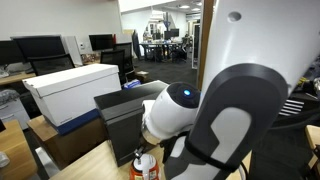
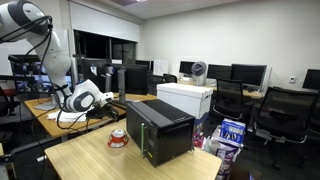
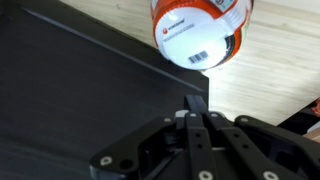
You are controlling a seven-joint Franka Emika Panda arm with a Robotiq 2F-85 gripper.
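A red and white round container (image 3: 195,38) lies near the top of the wrist view, its white end with a barcode facing the camera. In exterior view 2 the same container (image 2: 119,138) rests on the wooden table (image 2: 85,158), close to a black box (image 2: 168,132). The gripper is shut and shows nothing between its fingers; in the wrist view it stands apart from the container. In exterior view 1 the container (image 1: 146,166) is low in the frame, partly covered by the white arm, which hides the fingertips there.
The black box stands right behind the container. A large white box (image 2: 184,97) sits beyond it, and a blue-and-white package (image 2: 232,131) is to the right. The front left of the table is clear.
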